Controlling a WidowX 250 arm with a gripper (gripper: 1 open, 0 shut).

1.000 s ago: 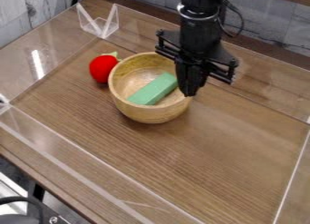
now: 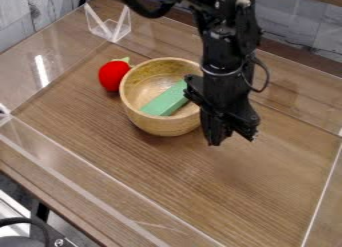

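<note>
My black gripper (image 2: 214, 133) points down over the table just right of the wooden bowl (image 2: 136, 101), its tip lower than the bowl's middle. It looks shut, with nothing visible between its fingers. A green block (image 2: 166, 101) lies in the bowl, partly hidden behind the arm. A red tomato-like object (image 2: 114, 77) sits outside the bowl at its upper left.
The wooden table (image 2: 160, 191) is clear across the front and to the right. A clear, angular plastic item (image 2: 110, 23) stands at the back left. Dark cables show at the bottom left corner.
My gripper has moved toward the front of the table, lower in the view. The bowl with the green block appears about where it was.
</note>
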